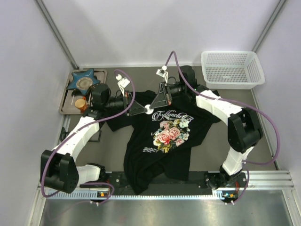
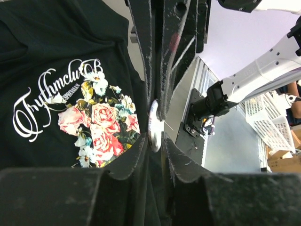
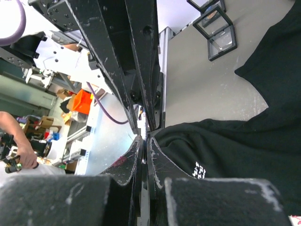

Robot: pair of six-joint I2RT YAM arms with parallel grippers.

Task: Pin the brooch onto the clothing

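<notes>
A small white brooch [image 1: 148,109] hangs in mid-air between my two grippers above the black clothing [image 1: 164,165], which bears white script and a floral print. My left gripper [image 1: 143,110] reaches in from the left, my right gripper [image 1: 154,106] from the upper right, their tips almost meeting at the brooch. In the left wrist view the brooch [image 2: 155,132] is edge-on at both sets of fingertips; a thin pin sticks out to the right. In the right wrist view the fingers are close together at the brooch, mostly hiding it. Whether either gripper grips it is unclear.
A metal tray [image 1: 68,106] with a blue star-shaped dish [image 1: 75,82] and an orange item [image 1: 81,104] lies at the back left. A white plastic basket [image 1: 233,70] stands at the back right. Bare table shows left and right of the clothing.
</notes>
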